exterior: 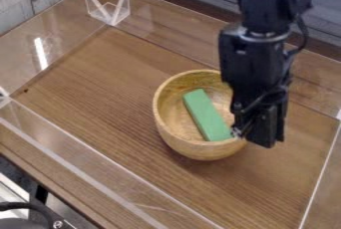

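A pale wooden bowl point(180, 123) sits right of centre on the wooden tray floor. Inside it lies a green block point(204, 112), long side running from back left to front right. My black gripper point(245, 131) hangs over the bowl's right rim, beside the block's front end; its lower part partly hides the rim. The fingers look close together, with nothing clearly visible between them.
A small clear plastic V-shaped piece point(107, 6) stands at the back left. The wooden floor point(80, 94) is bare to the left of and in front of the bowl. Raised tray edges run along the left and back.
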